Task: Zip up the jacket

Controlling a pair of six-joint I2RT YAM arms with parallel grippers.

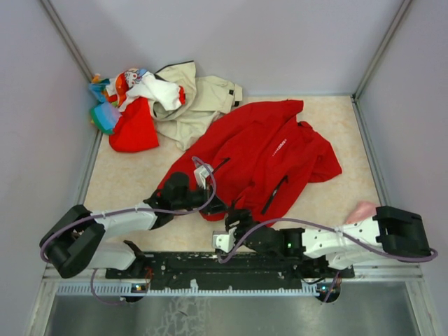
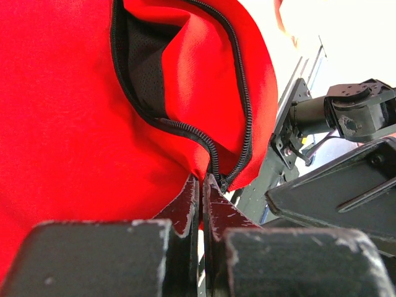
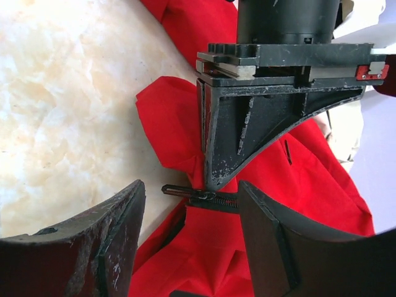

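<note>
The red jacket [image 1: 266, 147] lies spread on the table with its black zipper [image 2: 244, 111] curving through the fabric. My left gripper [image 1: 218, 207] is shut at the lower edge of the jacket, its tips at the bottom of the zipper in the left wrist view; what is between them is hard to make out. My right gripper [image 1: 234, 213] is open right beside it; in the right wrist view its fingers stand either side of the zipper end [image 3: 210, 197], just below the left gripper.
A pile of beige, white, red and coloured clothes [image 1: 175, 105] lies at the back left. A pink item [image 1: 360, 210] is at the right edge. The table is bare along the left and right of the jacket.
</note>
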